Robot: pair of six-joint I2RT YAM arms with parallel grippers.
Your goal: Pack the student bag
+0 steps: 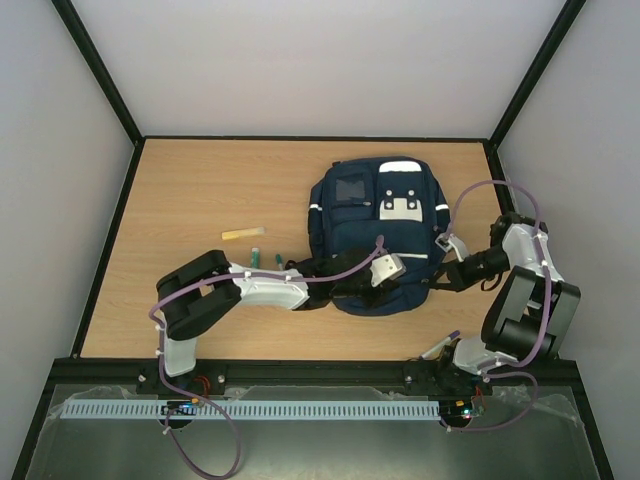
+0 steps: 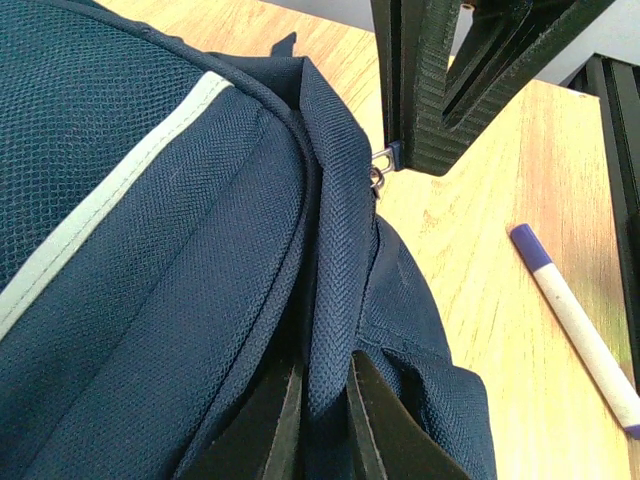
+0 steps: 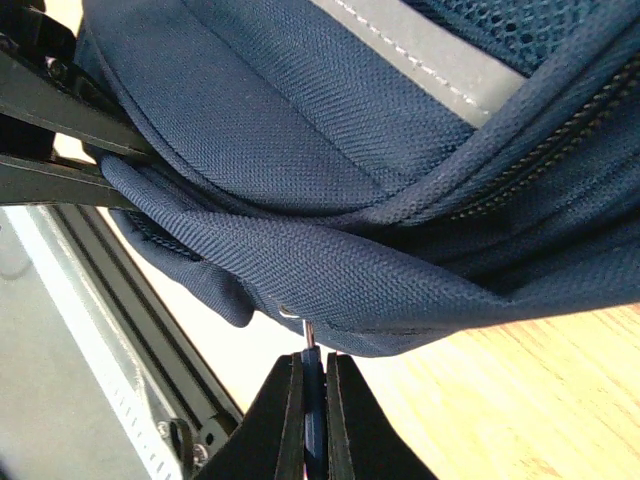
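Note:
The dark blue backpack (image 1: 372,183) lies on the table in the top view, its lower front under my left arm. In the left wrist view my left gripper is shut on a folded edge of the backpack fabric (image 2: 336,240). The right wrist view has my right gripper shut on the dark blue tab of a zipper pull (image 3: 313,395), whose metal ring (image 3: 290,313) sits against the backpack's edge. Behind that folded edge the zipper line (image 3: 545,150) shows closed, its teeth running along the fabric.
A white marker with a purple cap (image 1: 440,345) lies near the front edge, right of the backpack. At left are a yellow stick-like item (image 1: 242,233) and a small green item (image 1: 255,257). Back table area is clear; the right wall is close.

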